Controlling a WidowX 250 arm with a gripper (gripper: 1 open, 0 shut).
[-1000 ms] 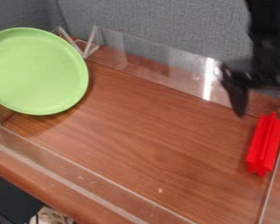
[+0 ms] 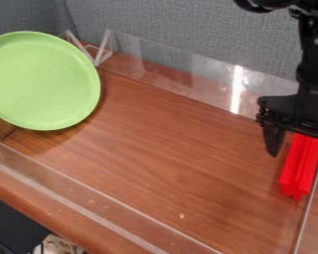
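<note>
My black gripper [image 2: 292, 139] is at the right side, lowered over a long red piece that lies along the right edge of the tray floor. One dark finger points down just left of the red piece's upper end; the other is hidden or out of frame. The gripper looks open. A green plate [image 2: 37, 79] is at the upper left, raised at an angle.
The wooden floor [image 2: 148, 169] is clear in the middle, bordered by clear plastic walls at back, front and right. A grey padded wall [image 2: 148, 30] stands behind.
The arm has come down toward the red piece and moved slightly right. The red piece and plate look unmoved.
</note>
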